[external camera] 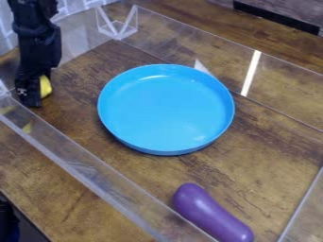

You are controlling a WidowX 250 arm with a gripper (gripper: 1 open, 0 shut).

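Note:
My black gripper (32, 87) is low at the left of the view, by the clear wall of the enclosure, over a small yellow object (44, 85) that is mostly hidden behind it. Whether the fingers are open or closed on it cannot be told. A large blue plate (165, 108) lies in the middle. A purple eggplant-like object (211, 212) lies at the bottom right.
Clear plastic walls (101, 175) border the wooden surface (252, 151), close to the gripper on the left. Bare wood surrounds the plate, with free room on the right.

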